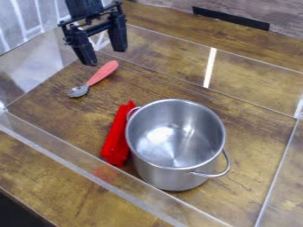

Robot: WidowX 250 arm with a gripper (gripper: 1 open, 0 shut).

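My black gripper [102, 48] hangs at the upper left with its fingers apart, above a red-handled spoon [98, 74] lying on the wooden table. A large steel pot [175, 146] with side handles stands at the lower middle. A long red object [117, 133] lies against the pot's left side, partly hidden by it.
Clear plastic walls [30, 135] border the work area on the table [236, 62]. The back middle and right of the table are bare.
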